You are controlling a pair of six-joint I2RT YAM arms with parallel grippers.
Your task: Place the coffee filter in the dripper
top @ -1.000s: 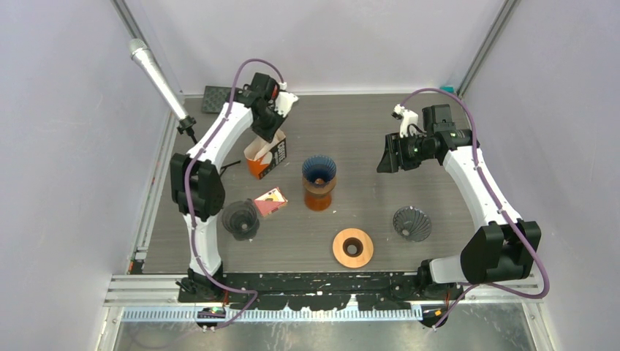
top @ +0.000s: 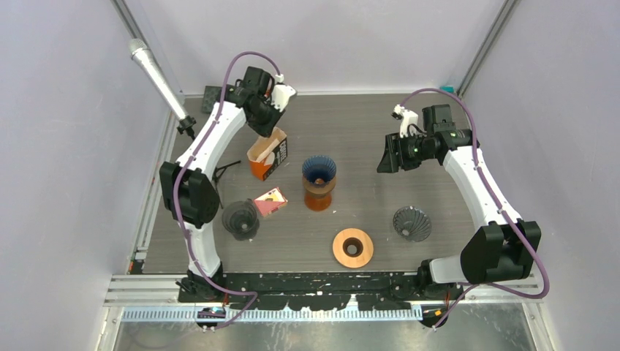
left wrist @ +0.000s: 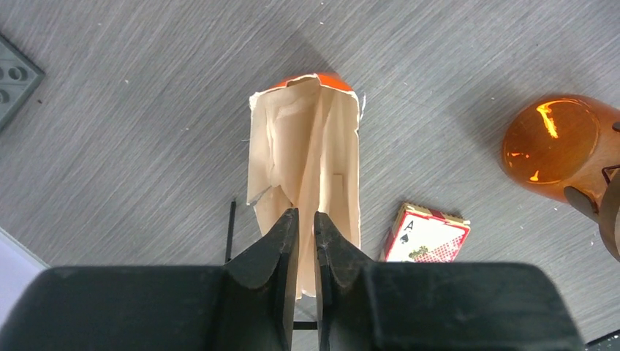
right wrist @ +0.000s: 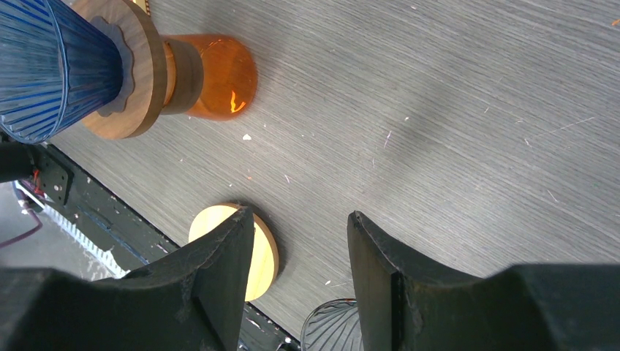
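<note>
An orange box of paper filters (top: 267,157) stands left of centre, its cream filters (left wrist: 281,146) upright inside. My left gripper hangs over it, fingertips close together with a narrow gap in front of the filters; whether they grip paper is unclear. The blue ribbed dripper (top: 319,167) sits atop an amber glass carafe (right wrist: 223,77) at the centre. My right gripper is open and empty, right of the dripper over the table.
A card box (top: 270,201) and dark glass cup (top: 240,219) lie front left; a wooden ring (top: 342,248) and clear ribbed cone (top: 412,223) front right. The back right table is clear.
My left arm has moved slightly toward the back left of the table, above the filter box, since a second ago. The right arm has not moved.
</note>
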